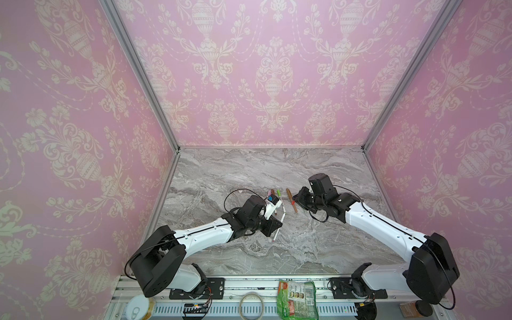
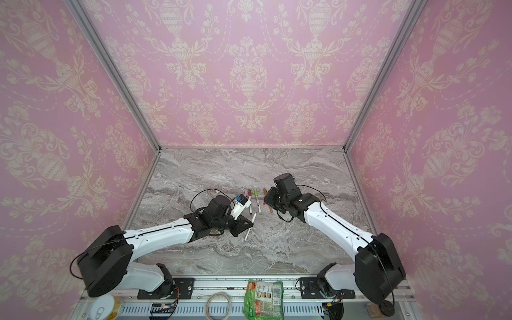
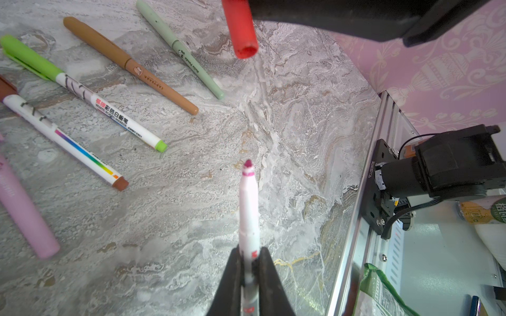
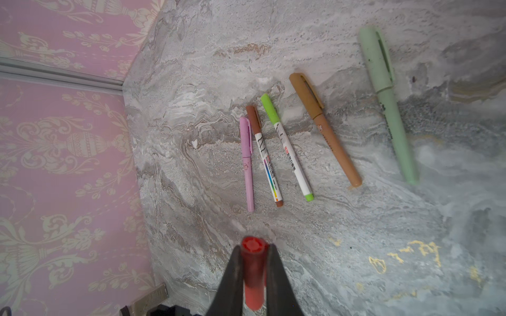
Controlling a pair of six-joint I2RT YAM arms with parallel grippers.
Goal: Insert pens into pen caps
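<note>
In the left wrist view a white pen with a bare dark pink-red tip stands out from my left gripper, which is shut on it. My right gripper is shut on a red cap. That cap shows at the top of the left wrist view, its lower end facing the pen's tip. Pen and cap are apart. From above, the left gripper is front-left of the right one, and the cap shows small beside the right gripper.
Several capped pens lie in a row behind: a pink pen, a brown-capped pen, a green-capped pen, an orange-brown pen and a grey-green pen. The front of the marble table is clear.
</note>
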